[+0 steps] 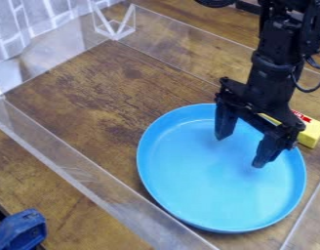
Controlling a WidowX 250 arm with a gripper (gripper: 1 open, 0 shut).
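My black gripper [252,132] hangs over the right part of a round blue plate [202,181], its two fingers spread wide apart with nothing seen between them. A yellow block [307,134] with some red on it lies at the plate's right rear, partly hidden behind the gripper.
Bare wooden floor [91,93] fills the left and back, edged by clear plastic walls. A blue object [17,232] sits outside the wall at the lower left. A clear plastic corner piece [113,27] stands at the back.
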